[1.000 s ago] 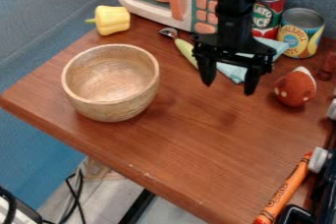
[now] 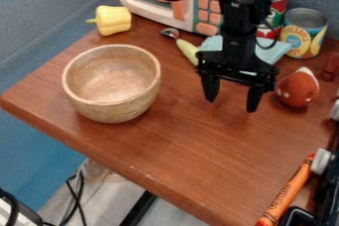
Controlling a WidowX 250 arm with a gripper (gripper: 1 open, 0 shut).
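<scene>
My black gripper (image 2: 232,97) is low over the middle of the wooden table, its two fingers apart and pointing down, nothing visible between them. Behind it lie a light blue cloth (image 2: 273,52) and a pale yellow-green long object (image 2: 188,50), both partly hidden by the arm. A wooden bowl (image 2: 111,82) stands to the left. A brown and white football-like toy (image 2: 298,90) sits just right of the gripper.
At the back are a toy microwave (image 2: 167,4), a yellow pepper (image 2: 113,19) and cans (image 2: 303,32). An orange crayon (image 2: 284,195) lies at the front right. The table's front middle (image 2: 185,161) is clear.
My gripper has moved down a little over the last second.
</scene>
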